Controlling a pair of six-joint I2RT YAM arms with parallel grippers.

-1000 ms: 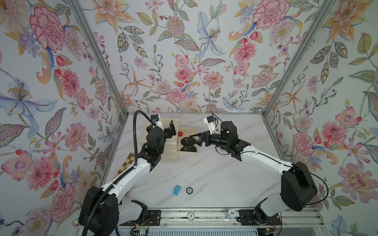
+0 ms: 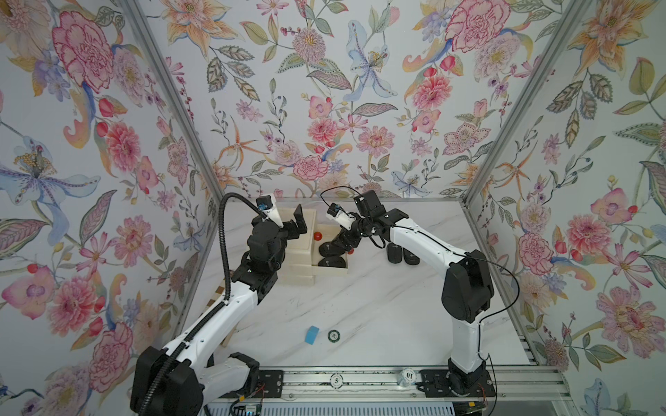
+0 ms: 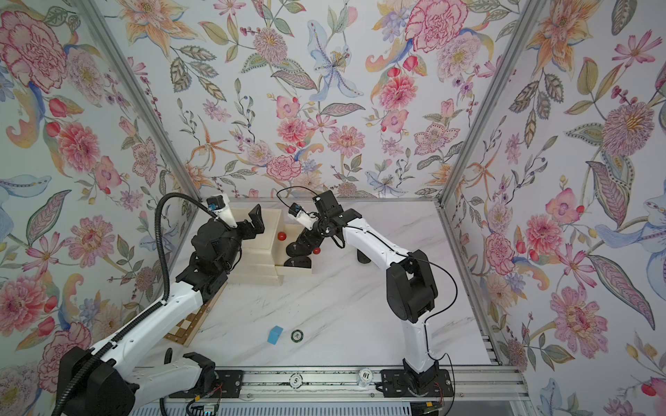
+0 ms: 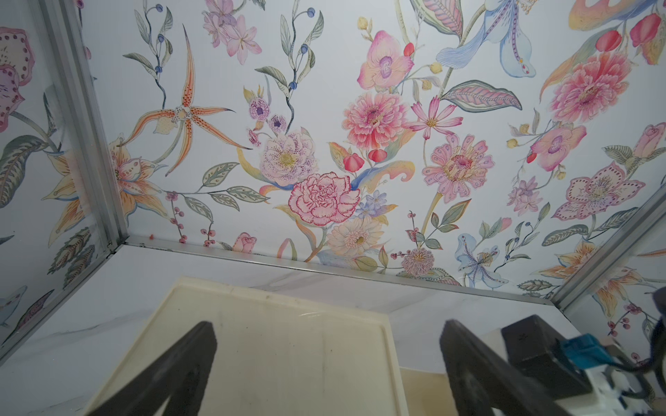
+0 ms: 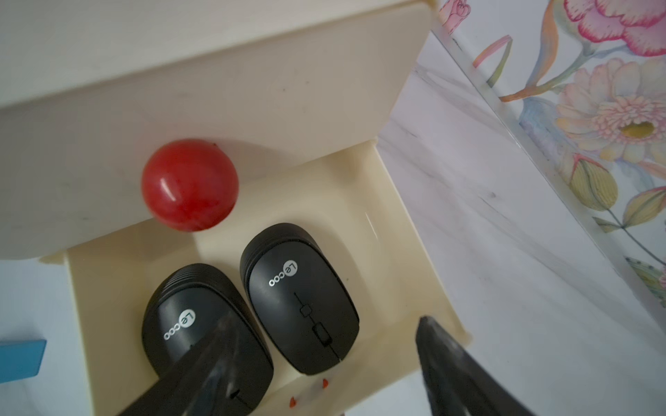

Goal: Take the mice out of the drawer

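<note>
Two black mice lie side by side in the cream pulled-out drawer (image 5: pixel 395 208). In the right wrist view, one mouse (image 5: pixel 301 305) is nearer the middle and the other mouse (image 5: pixel 184 322) is to its left, partly behind a blurred finger. My right gripper is over the drawer, pointing down, its fingers apart with no object held between them. My left gripper stands open above the cream cabinet (image 2: pixel 300 258), holding nothing.
A red ball knob (image 5: pixel 189 184) sticks out from the cabinet front above the drawer. Two black mouse-like objects (image 2: pixel 394 253) lie on the table to the right. A blue piece (image 2: pixel 311 335) and a round dark disc (image 2: pixel 333 335) lie in front. The right front table is clear.
My right gripper has swung left from beside the drawer to over it, now tilted downward. The left arm has shifted only slightly. The drawer and its mice stay in place.
</note>
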